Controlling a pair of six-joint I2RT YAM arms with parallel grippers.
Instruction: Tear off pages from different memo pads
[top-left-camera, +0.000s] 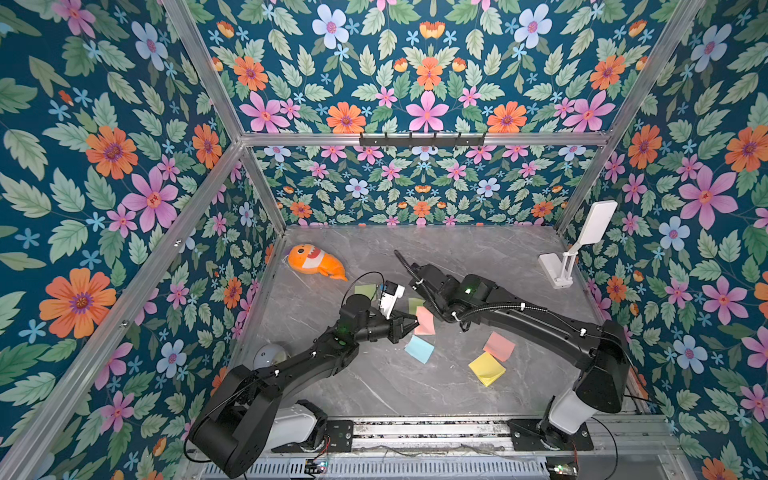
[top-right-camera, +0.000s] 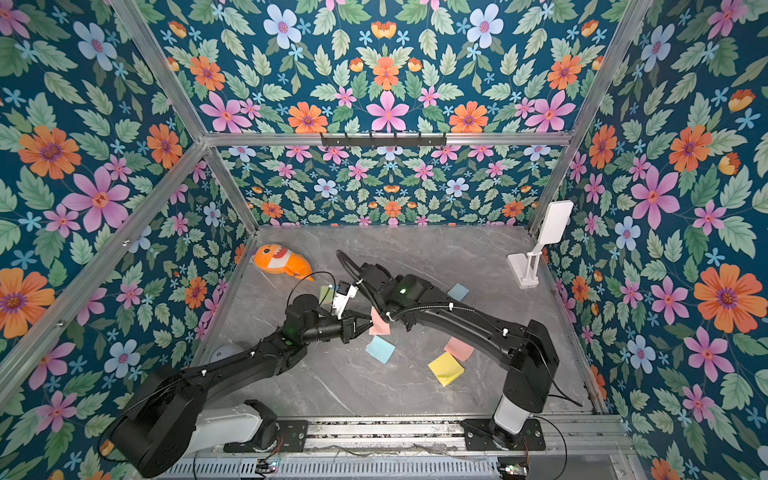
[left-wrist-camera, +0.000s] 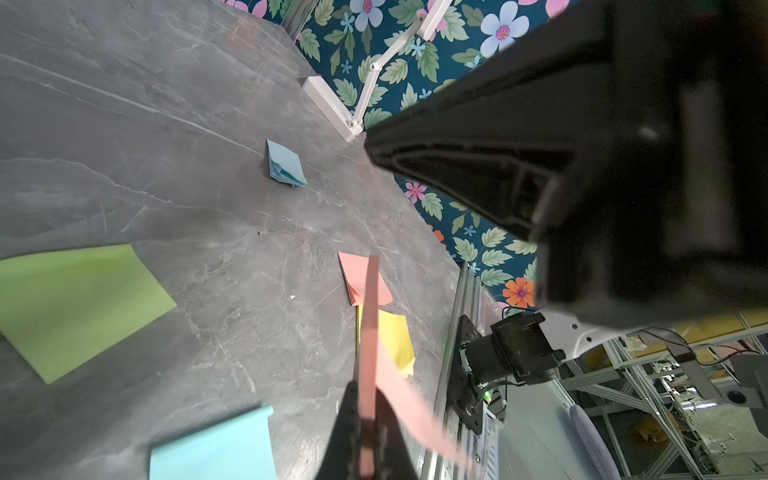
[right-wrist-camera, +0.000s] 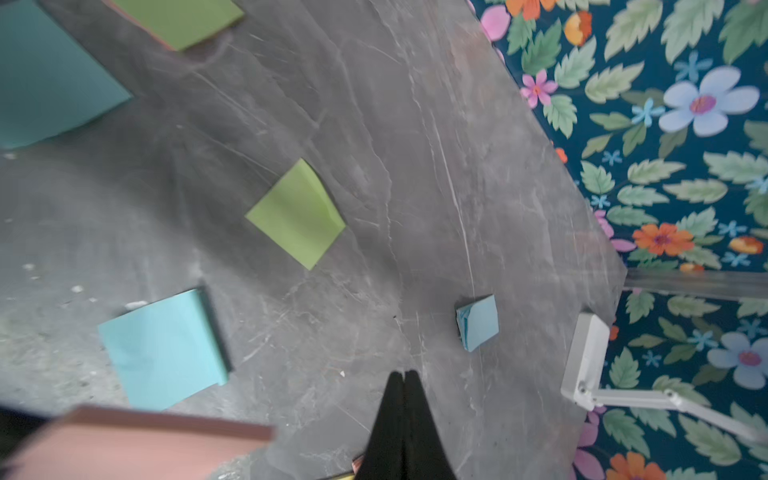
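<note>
A pink page (top-left-camera: 424, 320) is pinched on edge in my left gripper (top-left-camera: 413, 321); in the left wrist view it rises as a thin upright pink strip (left-wrist-camera: 368, 344). My right gripper is shut, with nothing showing between its fingertips. Over the table, it hangs close to the held page. A pink pad (top-left-camera: 498, 346) and a yellow pad (top-left-camera: 486, 368) lie together at the right front. The light blue pad (right-wrist-camera: 164, 349) lies just below the left gripper. A small blue pad (top-right-camera: 457, 292) sits farther back. Green sheets (right-wrist-camera: 297, 214) lie on the table.
A darker blue sheet (right-wrist-camera: 48, 80) lies near one green sheet. An orange plush toy (top-left-camera: 314, 261) lies at the back left, a white lamp (top-left-camera: 564, 260) stands back right, and a round grey object (top-left-camera: 270, 354) is partly behind the left arm. The middle back is clear.
</note>
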